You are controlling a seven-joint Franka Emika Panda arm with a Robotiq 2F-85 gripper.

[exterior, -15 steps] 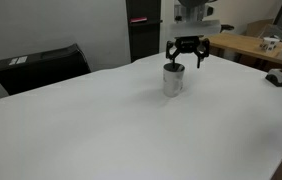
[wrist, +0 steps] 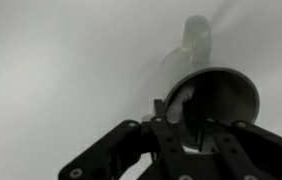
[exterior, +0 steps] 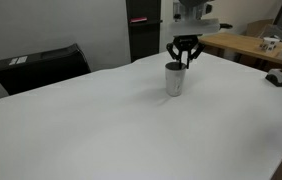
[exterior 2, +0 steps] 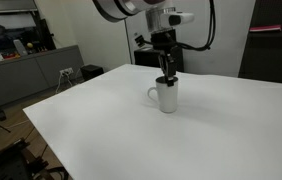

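Observation:
A white mug with a dark inside stands upright on the white table, seen as mug (exterior: 174,82) in exterior view 1 and mug (exterior 2: 167,97) in exterior view 2, where its handle points left. My black gripper (exterior: 183,65) reaches down from above to the mug's rim. One finger goes into the mug and the other is outside it, with the wall pinched between them. From the wrist, the mug (wrist: 195,45) shows its handle at the top, and the gripper is shut across the near left rim. The mug's bottom inside is too dark to read.
The white table (exterior: 91,125) is bare around the mug. A black box-like device (exterior: 41,70) sits at the back left in exterior view 1. At the right is a wooden table (exterior: 243,45) with small items, and a dark-and-white object (exterior: 281,77) lies near the edge.
The fingers have come together from wide apart onto the mug's wall. The mug has shifted very slightly to the right in exterior view 1.

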